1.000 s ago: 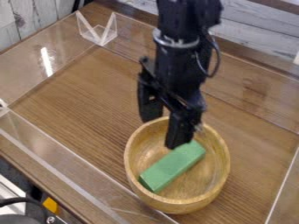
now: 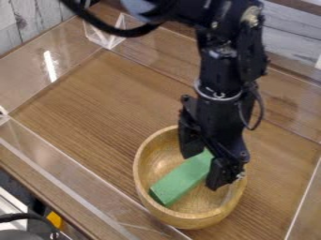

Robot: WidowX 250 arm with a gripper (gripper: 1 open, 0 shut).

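Observation:
A round wooden bowl [image 2: 189,211] sits on the wooden table toward the lower middle, with a green rectangular block [image 2: 175,184] lying inside it at a slant. My black gripper [image 2: 205,155] hangs low over the back and right part of the bowl, its open fingers reaching down around the upper end of the block. Whether they touch it cannot be told.
The wooden table [image 2: 75,103] is mostly clear to the left and behind. A clear plastic object [image 2: 107,28] stands at the back left by the wall. A clear edge runs along the lower left, with a black and yellow item in the corner.
The gripper has moved down into the bowl, toward the upper end of the green block, from higher above the bowl's back.

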